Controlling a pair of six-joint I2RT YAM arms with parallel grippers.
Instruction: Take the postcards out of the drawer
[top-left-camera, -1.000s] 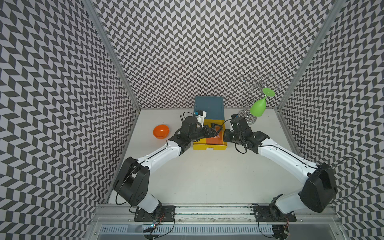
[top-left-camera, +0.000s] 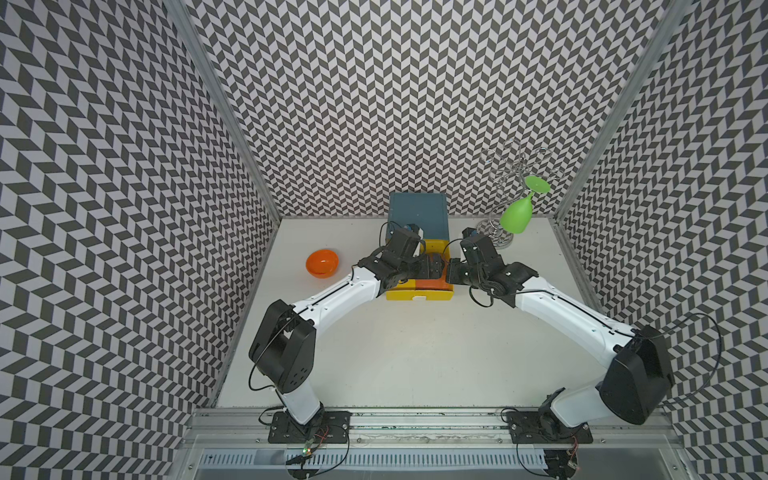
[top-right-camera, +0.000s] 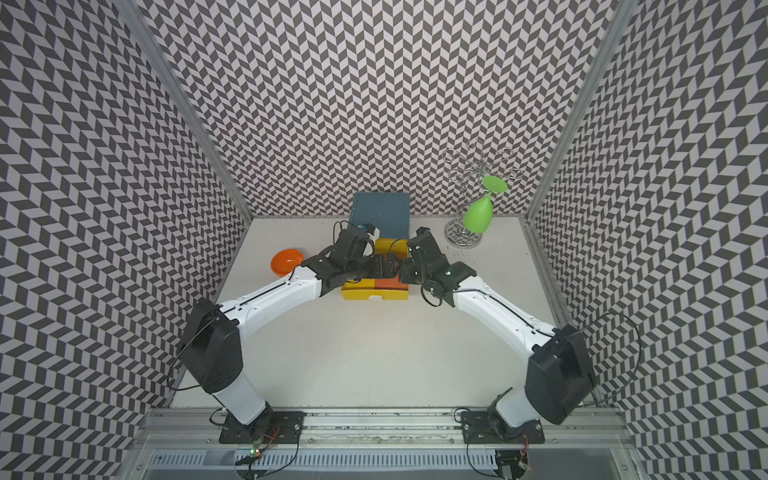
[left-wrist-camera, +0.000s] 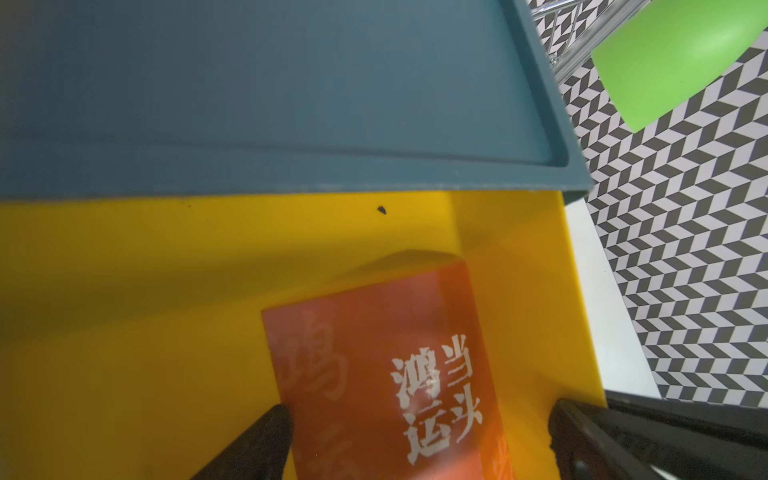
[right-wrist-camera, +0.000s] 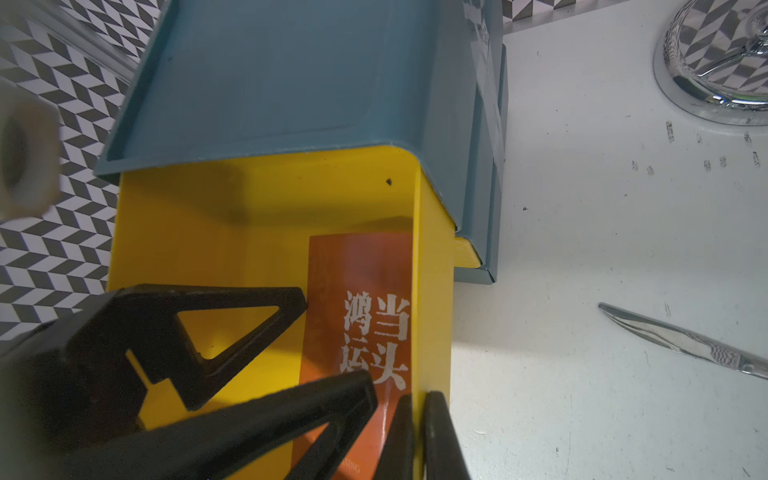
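A red postcard with white characters lies in the yellow drawer, against its right side; how many cards are there cannot be told. My left gripper is open above that card, its fingertips reaching into the drawer from the left with nothing held. On the drawer's right side wall, my right gripper is shut with the thin yellow rim between its fingers. Both top views have the arms meeting over the drawer and covering much of it.
Behind the drawer stands the blue cabinet. An orange bowl is at left; a metal rack with a green goblet is at right. A knife lies right of the drawer. The front table is clear.
My left gripper has moved to the right over the drawer, toward the right gripper and the postcard. The right arm and the drawer have stayed in place.
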